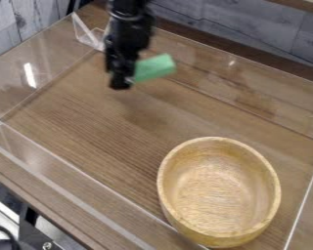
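My dark gripper (132, 66) is in the upper middle of the camera view, blurred, shut on a green object (154, 67) that juts out to its right. It is over the wooden table (107, 137), left of centre; whether the green object touches the surface cannot be told.
A wide yellow bowl (219, 190) sits at the lower right. A clear plastic piece (89, 33) lies at the back left, near the gripper. The middle and lower left of the table are clear. Dark cables lie beyond the lower-left edge.
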